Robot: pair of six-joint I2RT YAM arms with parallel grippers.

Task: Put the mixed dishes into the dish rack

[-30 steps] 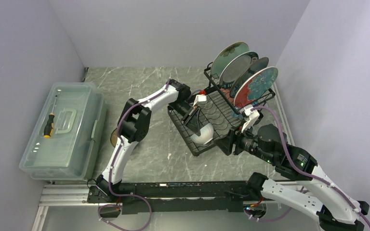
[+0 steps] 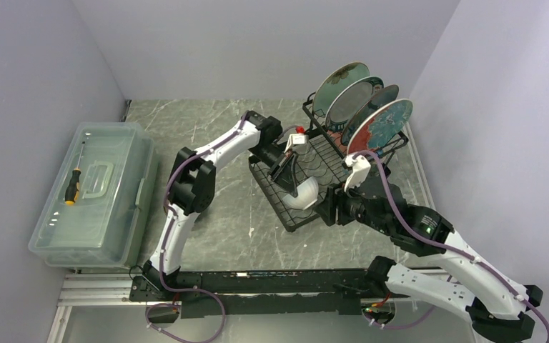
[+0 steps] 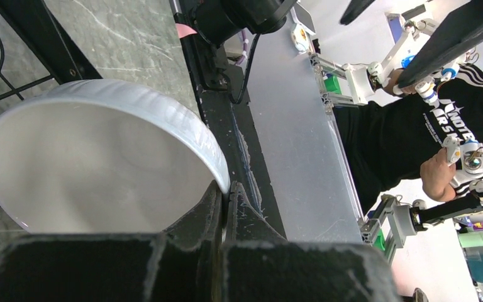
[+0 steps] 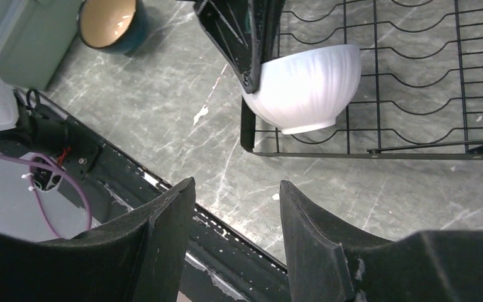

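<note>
A white bowl [image 2: 300,194] [image 3: 94,163] [image 4: 308,85] is held tilted on its side above the near corner of the black wire rack [image 2: 271,193] [image 4: 415,151]. My left gripper [image 2: 293,187] is shut on the bowl's rim. My right gripper [image 2: 332,211] stands open just right of the bowl in the top view, nothing between its fingers. Four plates [image 2: 379,132] stand upright on the rack's upper tier. A bowl with a tan inside [image 4: 104,19] sits on the counter left of the rack, largely hidden by the left arm in the top view.
A lidded plastic box [image 2: 86,214] with a screwdriver [image 2: 73,187] on it fills the left side. Walls bound the back and right. The counter [image 2: 236,243] is clear in front of the rack.
My left arm has shifted slightly up and back around the bowl's rim. The right arm has moved a little, its wrist turning. The bowl has moved up a little with my left gripper.
</note>
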